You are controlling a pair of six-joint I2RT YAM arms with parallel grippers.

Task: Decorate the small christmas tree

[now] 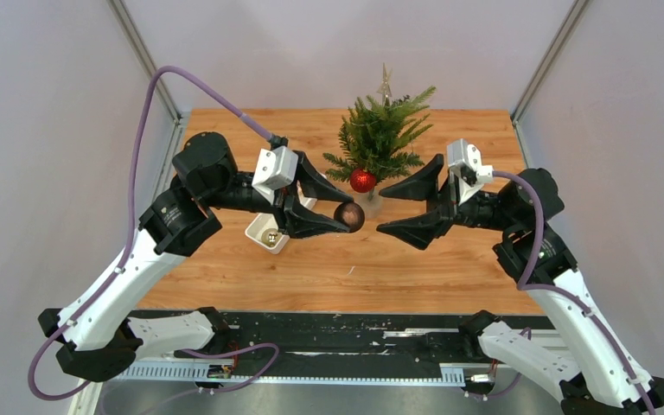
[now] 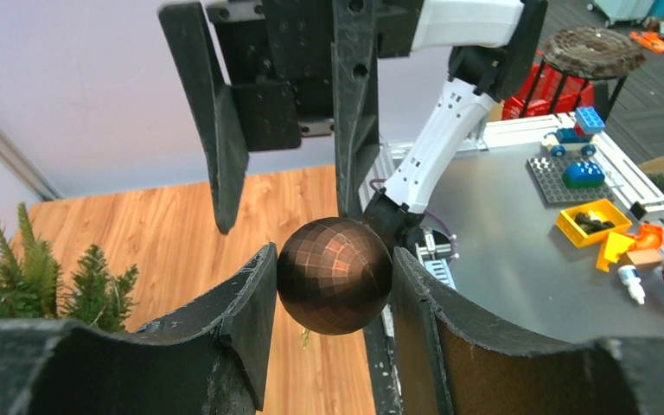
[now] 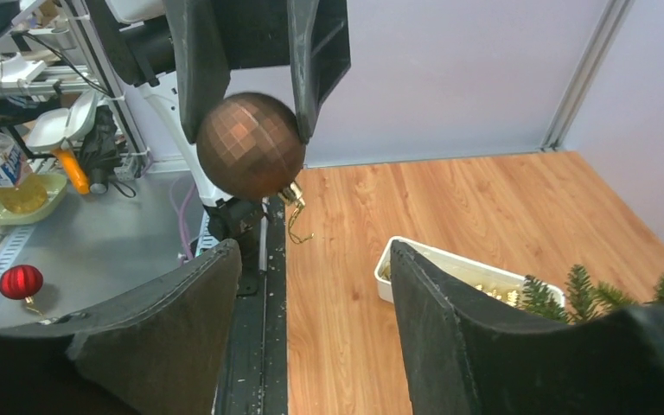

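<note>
A brown faceted bauble (image 1: 349,217) is pinched between the fingertips of my left gripper, held above the table. Its gold cap and thin gold loop (image 3: 294,207) point down and toward the right gripper in the right wrist view. Facing it from the right, my right gripper (image 1: 379,210) stands open, its fingertips apart from the bauble and nothing between them. Behind both grippers is the small christmas tree (image 1: 382,134), with a red bauble (image 1: 362,180) low on its front and a gold star (image 1: 386,85) at its top.
A white tray (image 3: 450,261) with gold ornaments sits left of the tree, partly under the left arm. On the metal surface beyond the table's front edge lies a red ornament (image 3: 21,282). The front of the wooden table (image 1: 346,281) is clear.
</note>
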